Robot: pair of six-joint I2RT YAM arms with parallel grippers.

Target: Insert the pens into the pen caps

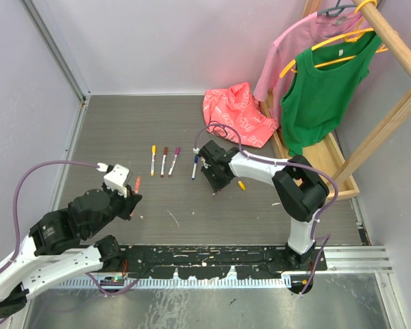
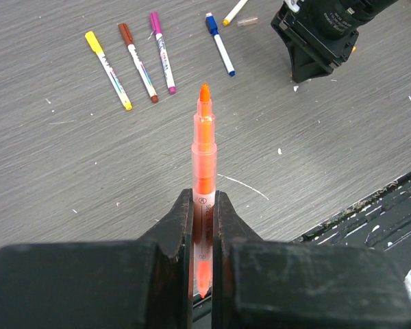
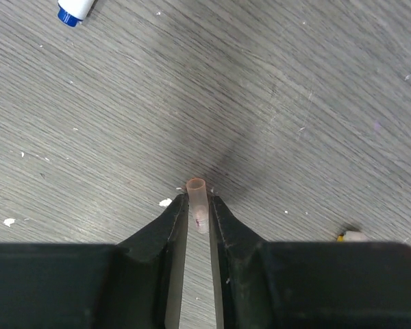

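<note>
My left gripper is shut on an orange pen (image 2: 204, 171), held upright with a clear pink cap-like sleeve around its upper part, raised at the left of the table. My right gripper is low at the table's middle right, its fingertips close around a small translucent pinkish piece (image 3: 198, 192); whether it grips it is unclear. Yellow (image 2: 108, 70), brown (image 2: 138, 63), purple (image 2: 162, 53) and blue (image 2: 220, 44) pens lie in a row at the back.
A yellow piece (image 1: 241, 185) lies beside the right gripper. A pink cloth (image 1: 236, 113) and a wooden rack (image 1: 404, 110) with clothes stand at the back right. The front middle of the table is clear.
</note>
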